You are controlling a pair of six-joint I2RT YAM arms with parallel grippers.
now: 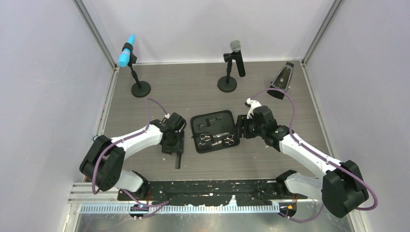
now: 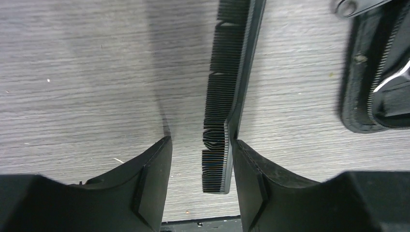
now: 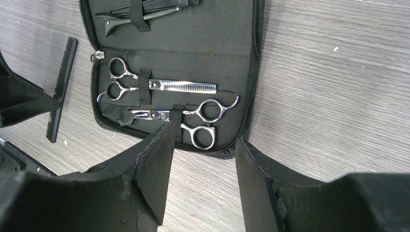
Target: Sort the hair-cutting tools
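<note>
A black comb [image 1: 178, 159] lies on the table left of the open zip case [image 1: 212, 116]. In the left wrist view my left gripper is open over the comb [image 2: 222, 96], its right finger against the comb's spine. My right gripper is open above the case's near edge, with nothing held. The case holds thinning scissors [image 3: 191, 87], a second pair of scissors [image 3: 203, 140] and darker tools [image 3: 118, 21] under straps.
A blue object on a stand [image 1: 126, 55], a microphone stand [image 1: 227, 84] and a dark tapered object [image 1: 281, 79] stand at the back. The table between them and the case is clear.
</note>
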